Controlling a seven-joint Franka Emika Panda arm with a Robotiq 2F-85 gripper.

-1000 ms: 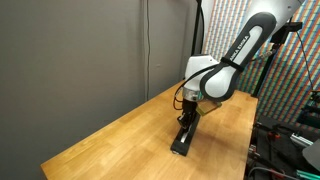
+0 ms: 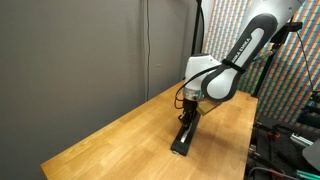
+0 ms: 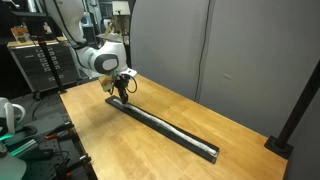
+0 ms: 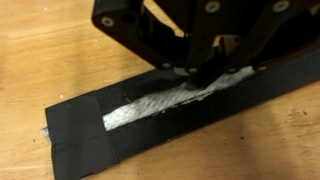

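A long black strip (image 3: pixel 165 127) with a pale, silvery band along its middle lies flat on the wooden table. Its near end (image 2: pixel 181 146) shows below the arm in exterior view 1. Close over the band, toward the end of the strip by the robot, my gripper points downward in the wrist view. The fingers are shut around something small and dark at the band, mostly hidden by the gripper itself. The pale band (image 4: pixel 155 104) runs out from under them toward a plain black end piece (image 4: pixel 78 135).
The wooden table (image 2: pixel 110 145) is open on both sides of the strip. A grey partition (image 3: pixel 225 60) stands along the back edge. Beyond the strip's far end rises a dark post (image 3: pixel 295 100). Black equipment (image 2: pixel 300 150) sits at the table's front right edge.
The upper part of the arm has tilted slightly, while the gripper stays at the strip. No visible shift of the strip.
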